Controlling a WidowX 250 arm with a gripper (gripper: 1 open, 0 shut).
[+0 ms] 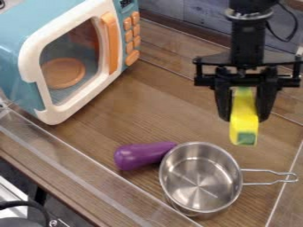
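My black gripper (244,96) hangs at the upper right, shut on a yellow block (244,122) with a green end, held upright above the wooden counter. Below and left of it, a steel pot (199,182) with a wire handle pointing right stands on the counter. A purple eggplant (142,154) lies just left of the pot.
A blue and white toy microwave (48,93) with orange buttons and its front opening showing occupies the upper left. The middle of the counter (148,106) is bare. A wall runs along the back.
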